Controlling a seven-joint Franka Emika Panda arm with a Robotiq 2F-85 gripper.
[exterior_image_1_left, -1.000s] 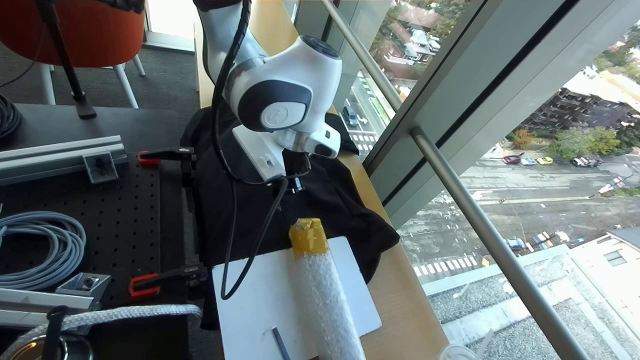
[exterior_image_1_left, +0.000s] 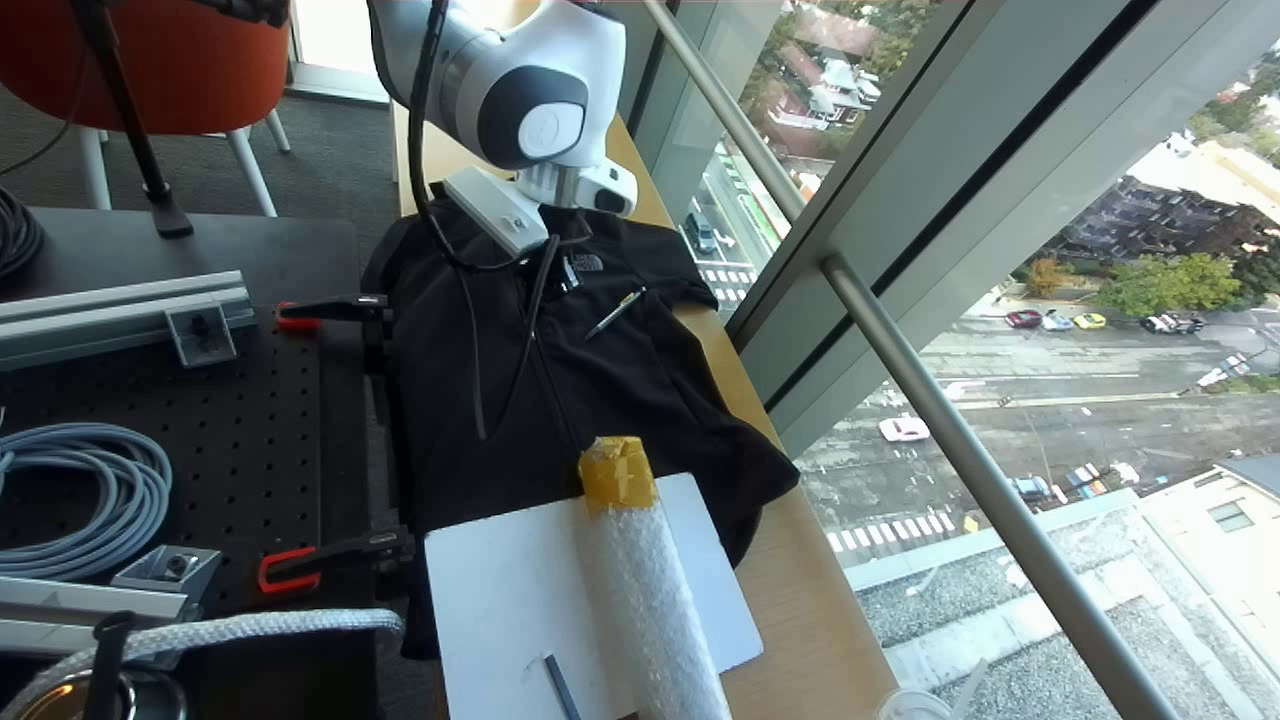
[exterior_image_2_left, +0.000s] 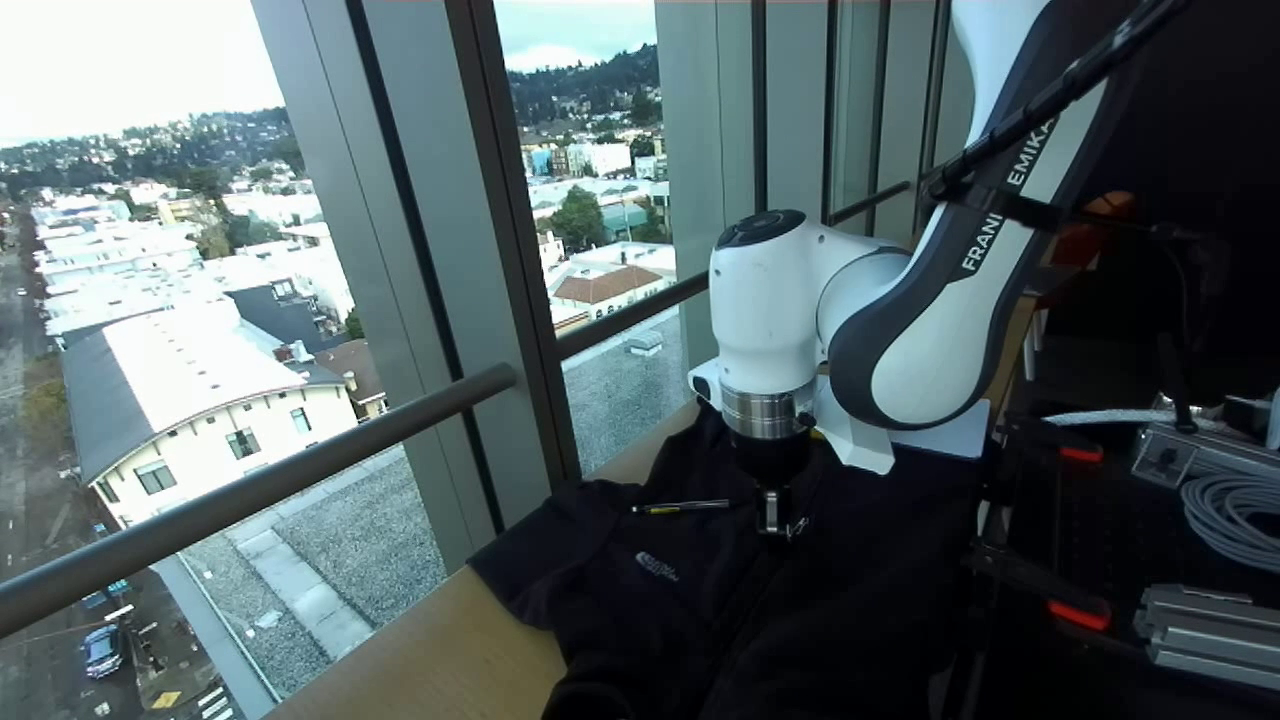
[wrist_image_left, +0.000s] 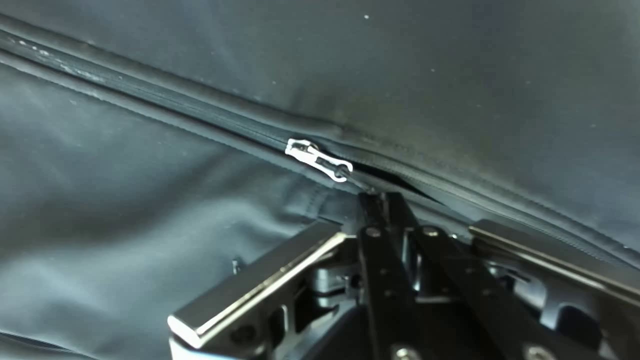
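Note:
A black zip jacket (exterior_image_1_left: 516, 360) lies spread over the wooden ledge. In the wrist view, its zip runs diagonally, with a shiny metal zip slider (wrist_image_left: 318, 159) near the middle. A short dark cord pull (wrist_image_left: 360, 182) leads from the slider to my fingertips. My gripper is shut on the end of that cord. Right of the slider the two zip edges part around a dark gap; left of it they run close together. In exterior view 2 my gripper (exterior_image_2_left: 780, 528) points straight down, low over the jacket (exterior_image_2_left: 684, 624); the slider is too small to make out there.
A pen (exterior_image_1_left: 617, 312) lies on the jacket's chest near a small white logo (exterior_image_1_left: 584, 263). A bubble-wrapped roll (exterior_image_1_left: 654, 600) rests on a white board (exterior_image_1_left: 504, 600) at the near end. Windows with a metal rail (exterior_image_1_left: 948, 420) border one side, a black pegboard table (exterior_image_1_left: 240, 420) the other.
In exterior view 1 my arm has moved toward the far end of the jacket, away from the wrapped roll. The pen and logo, previously hidden behind the arm, now show.

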